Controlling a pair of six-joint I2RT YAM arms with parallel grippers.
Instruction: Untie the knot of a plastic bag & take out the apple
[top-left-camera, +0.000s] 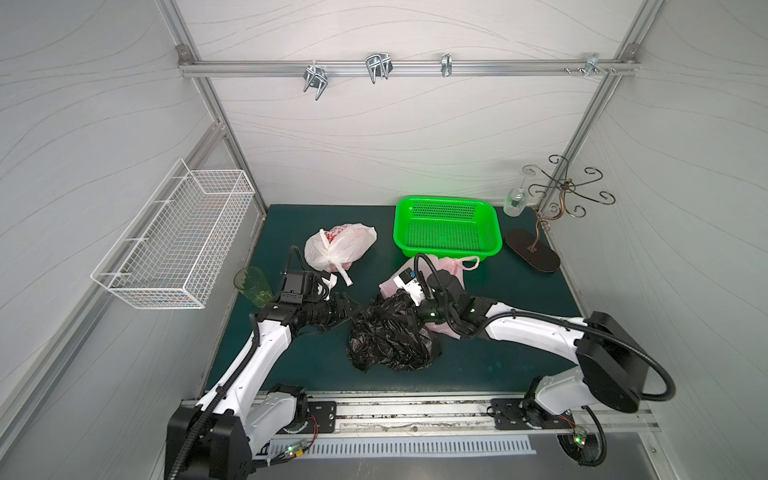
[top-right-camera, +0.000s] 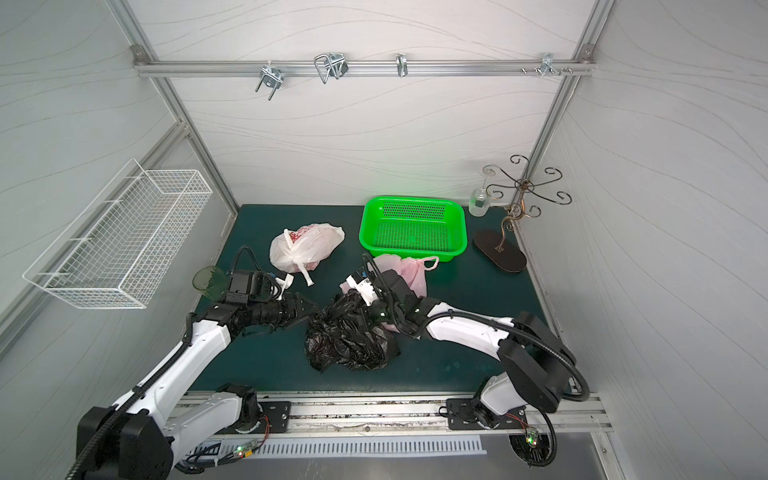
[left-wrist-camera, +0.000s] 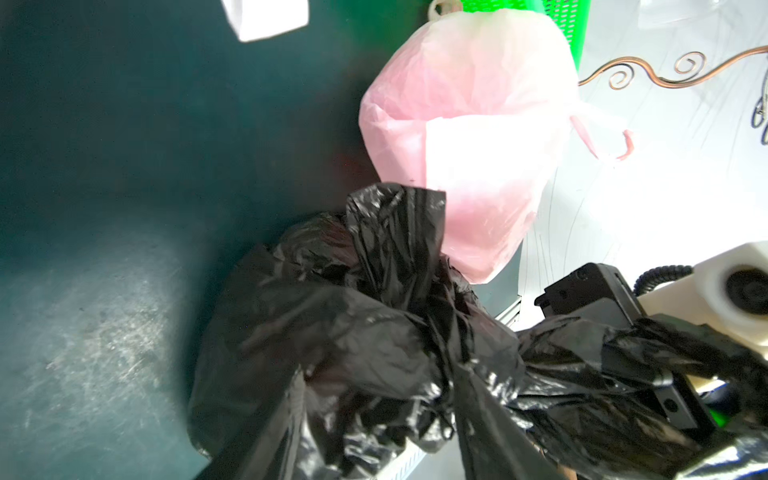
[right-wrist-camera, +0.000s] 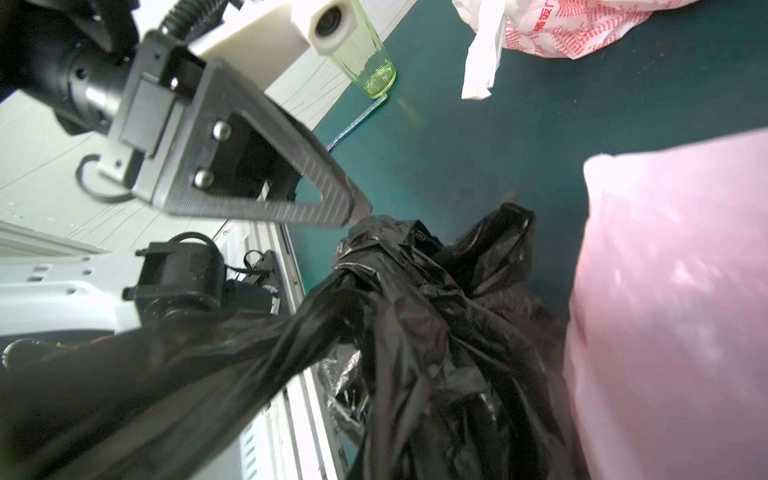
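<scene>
The black plastic bag (top-left-camera: 388, 340) sits in the front middle, its twisted top bunched upward (left-wrist-camera: 396, 240). My left gripper is at its left side, fingers parted over the black plastic; in the right wrist view its tip nearly touches the bunched top. My right gripper (top-left-camera: 413, 308) is at the bag's upper right, shut on a stretched strand of black plastic, which hides its fingertips in the left wrist view. Any apple is out of sight.
A pink bag (left-wrist-camera: 472, 152) lies just behind the black one, a white bag (top-left-camera: 340, 244) at back left. A green basket (top-left-camera: 446, 228), metal stand (top-left-camera: 532, 256) and glass bottle (top-left-camera: 514, 201) stand at the back; a green glass (top-left-camera: 253, 285) is at left.
</scene>
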